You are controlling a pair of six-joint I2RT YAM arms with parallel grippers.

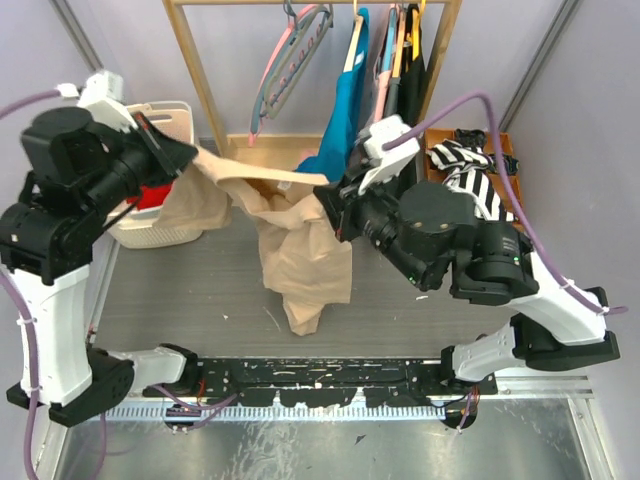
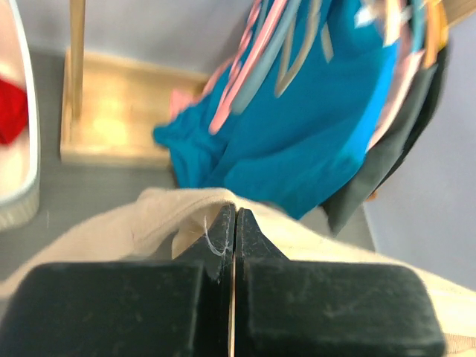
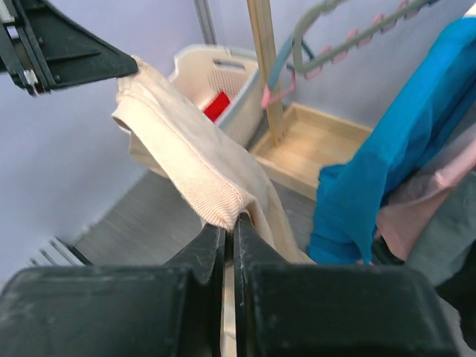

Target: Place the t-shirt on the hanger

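A beige t-shirt (image 1: 300,240) hangs stretched between my two grippers above the grey floor, its lower part dangling in folds. In the left wrist view, my left gripper is shut on a thin edge of the cloth. My right gripper is shut on another part of the shirt, its ribbed hem or collar bunched at the fingertips. Empty hangers (image 1: 292,60), pink, blue and grey, hang from the rack's bar at the back. How the shirt's neck opening lies, I cannot tell.
The wooden rack (image 1: 207,75) holds a blue garment (image 1: 340,110) and several others right of the empty hangers. At back left stands a white basket (image 1: 150,235) with red cloth. A wooden tray (image 1: 520,215) of striped clothes lies at right.
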